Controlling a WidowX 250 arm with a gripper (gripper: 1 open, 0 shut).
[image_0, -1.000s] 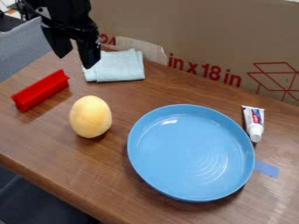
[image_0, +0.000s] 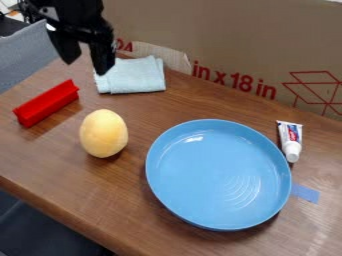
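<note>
My black gripper (image_0: 83, 58) hangs at the top left, above the table's back edge, open with nothing seen between its fingers. Below it on the wooden table lie a red bar-shaped object (image_0: 47, 103) at the left and a folded pale blue cloth (image_0: 131, 76) at the back. A yellow, rounded fruit-like object (image_0: 103, 133) sits nearer the front. A large blue plate (image_0: 217, 174) takes up the right middle, with a white toothpaste tube (image_0: 290, 141) beside it.
A cardboard box wall (image_0: 241, 40) stands along the back. A piece of blue tape (image_0: 306, 194) is stuck at the right. The middle of the table between cloth and plate is clear, as is the front left.
The gripper has shifted slightly at the top left over the last second. The objects on the table have not moved.
</note>
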